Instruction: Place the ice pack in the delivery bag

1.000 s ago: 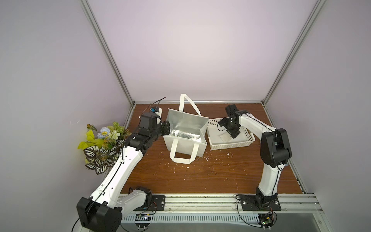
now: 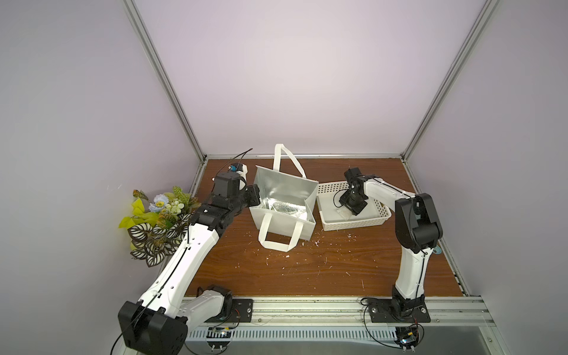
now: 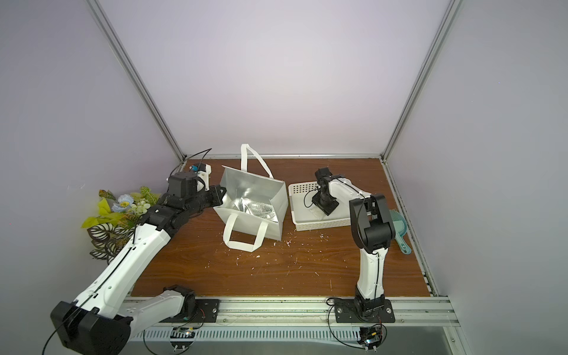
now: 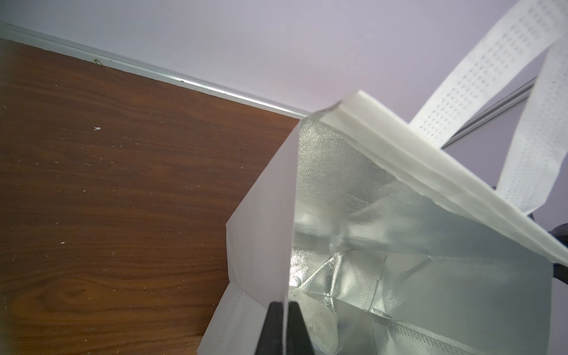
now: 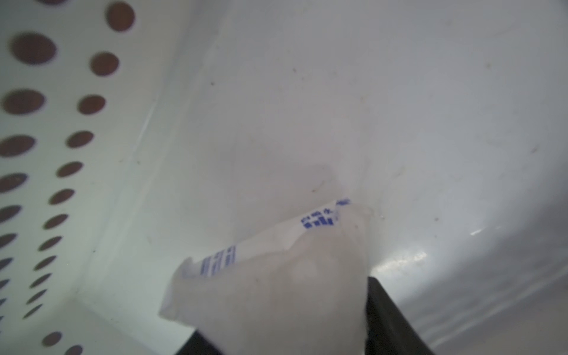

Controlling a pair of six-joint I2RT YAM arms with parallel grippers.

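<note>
The delivery bag (image 2: 284,183) stands open at the centre, silver-lined, with white straps; a pale item (image 4: 313,319) lies inside. My left gripper is shut at the bag's left rim. In the right wrist view, a white ice pack (image 5: 266,284) with blue print is between the fingers of my right gripper down in the white basket (image 3: 304,224); the pack hides much of the fingers, so their grip is unclear.
Flowers (image 2: 159,219) stand at the far left. A teal dustpan (image 3: 400,230) lies at the right edge. The front strip of the wooden table (image 2: 307,272) is clear apart from small scraps.
My right gripper has lowered into the basket and shifted slightly over about the last second. The left arm and bag are practically unmoved.
</note>
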